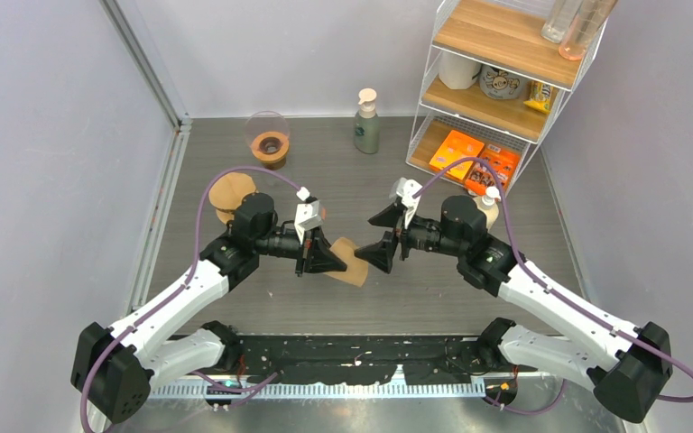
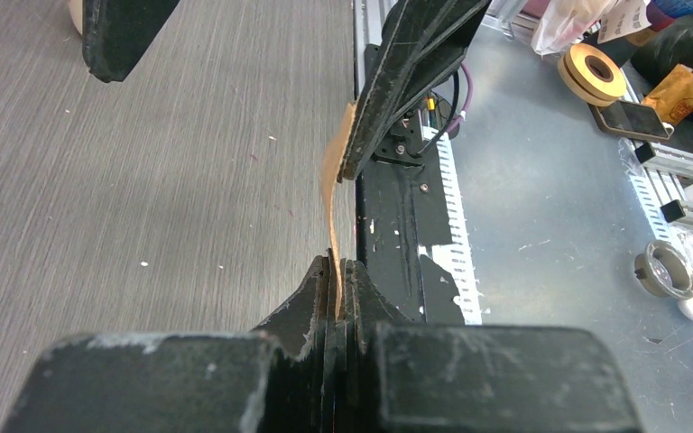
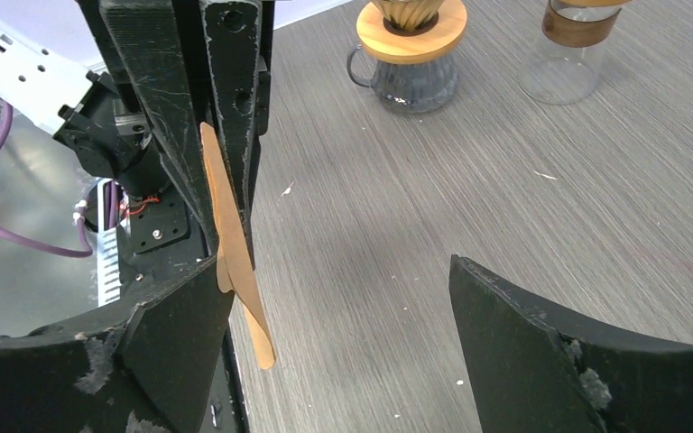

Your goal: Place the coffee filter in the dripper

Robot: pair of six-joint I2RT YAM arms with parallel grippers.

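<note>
The brown paper filter (image 1: 350, 269) is pinched in my shut left gripper (image 1: 323, 262), seen edge-on in the left wrist view between the fingertips. My right gripper (image 1: 375, 241) stands open beside it; in the right wrist view the filter's edge (image 3: 239, 271) is at one finger, with the other finger clear. Toward the back, the dripper (image 3: 412, 33) has a wooden collar and sits on a glass carafe (image 3: 415, 86); in the top view it is at the back left.
A glass jar (image 3: 559, 68) stands near the dripper. A pump bottle (image 1: 366, 131) is at the back middle. A shelf rack (image 1: 478, 108) fills the back right, with another pump bottle (image 1: 487, 206) behind my right arm. The front middle of the table is clear.
</note>
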